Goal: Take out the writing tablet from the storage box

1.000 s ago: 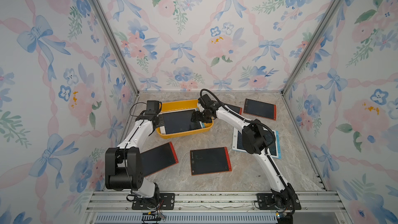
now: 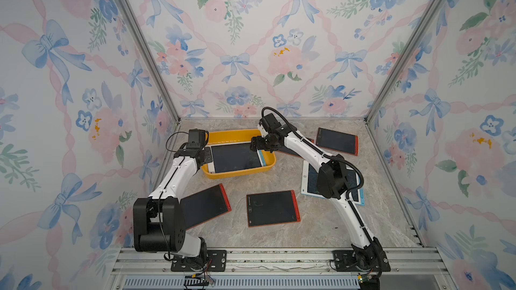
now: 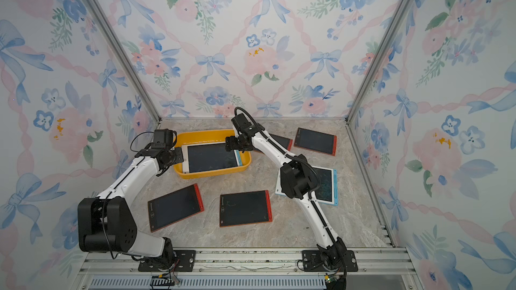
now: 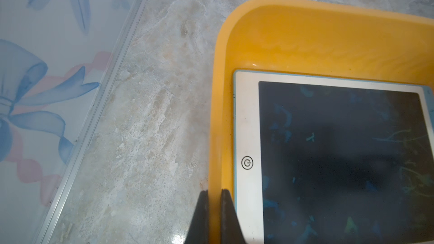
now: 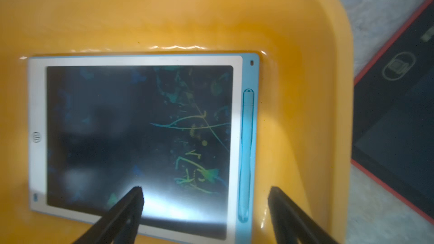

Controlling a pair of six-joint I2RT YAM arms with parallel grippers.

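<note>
The yellow storage box (image 2: pixel 236 173) stands at the back left of the table. Flat inside it lies a white-and-blue writing tablet (image 5: pixel 135 135) with a dark, scribbled screen. My left gripper is shut on the box's left rim, one finger on each side of the wall. Over the tablet's right part hangs my right gripper, open, with nothing held. Its fingers (image 5: pixel 291 217) look blurred: one shows over the screen, the other to the right of the blue pen strip, over the box floor.
Red-edged tablets lie in front of the box (image 2: pixel 273 208), at front left (image 2: pixel 205 206) and at back right (image 2: pixel 337 141). Another white-and-blue tablet (image 3: pixel 325 185) lies partly under the right arm. Bare table shows between them.
My right gripper has moved a little toward the back wall.
</note>
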